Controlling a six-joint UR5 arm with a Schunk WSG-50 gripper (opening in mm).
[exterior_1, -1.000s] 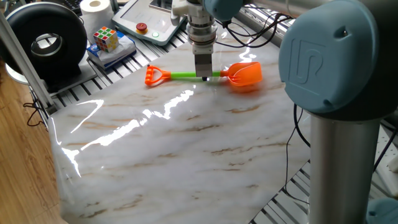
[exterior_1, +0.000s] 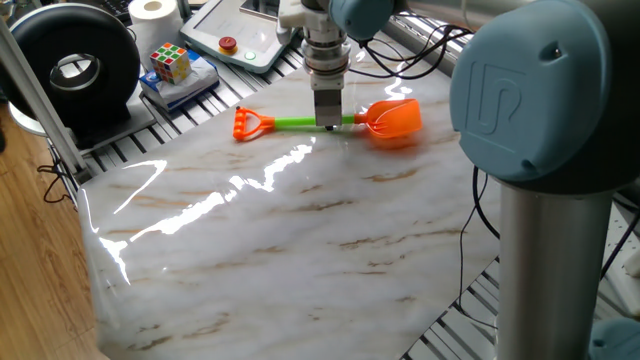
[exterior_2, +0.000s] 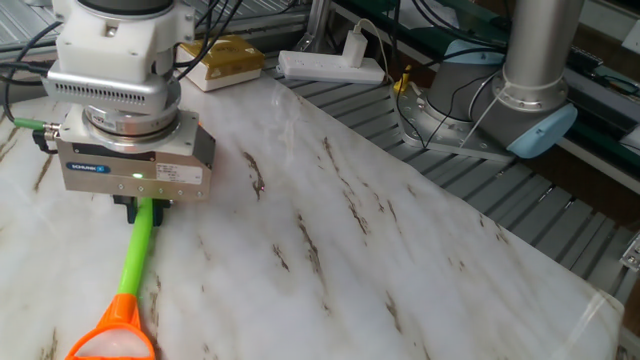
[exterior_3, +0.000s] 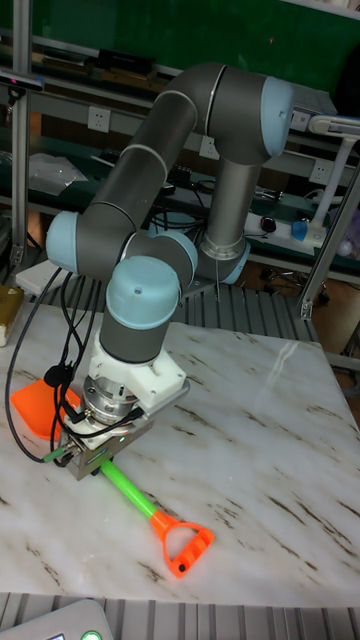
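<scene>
A toy shovel with an orange blade, a green shaft and an orange D-shaped handle extends across the far part of the marble-patterned surface. My gripper points down at the shaft, its dark fingers closed in on both sides of it. It looks shut on the shaft, between blade and handle. In exterior view 1 the gripper body hides that part of the shaft. Beneath the blade is an orange reflection; whether the shovel clears the surface is hard to tell.
Past the surface's far left edge are a Rubik's cube on a blue-and-white box, a paper roll and a teach pendant. A yellow-lidded box and a power strip lie at the back. The marble surface is otherwise clear.
</scene>
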